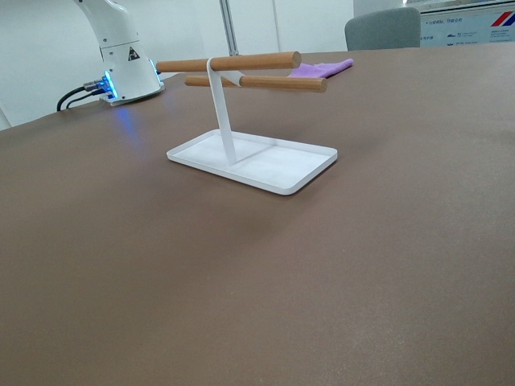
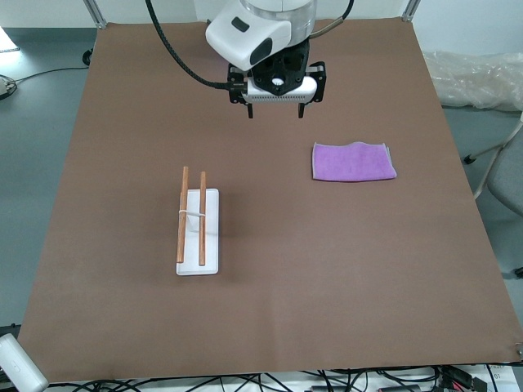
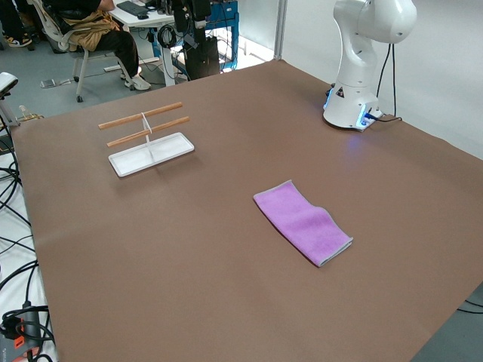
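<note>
In the left camera view my gripper [image 2: 275,111] hangs at the top centre over the table, its two black fingers apart with nothing visible between them. A purple cloth [image 2: 353,162] lies flat right of centre, below and right of the gripper; it also shows in the right view [image 3: 302,222]. Left of centre stands a rack with two wooden bars [image 2: 181,216] on a white tray base [image 2: 209,253], seen side-on in the top view [image 1: 273,169]. The cloth is partly hidden behind the rack's bars in the top view.
The brown table [image 2: 270,302] is otherwise bare, with broad free room around rack and cloth. Cables run along its near edge in the left view. A chair [image 2: 511,171] stands beside the right edge, and plastic wrap lies beyond it.
</note>
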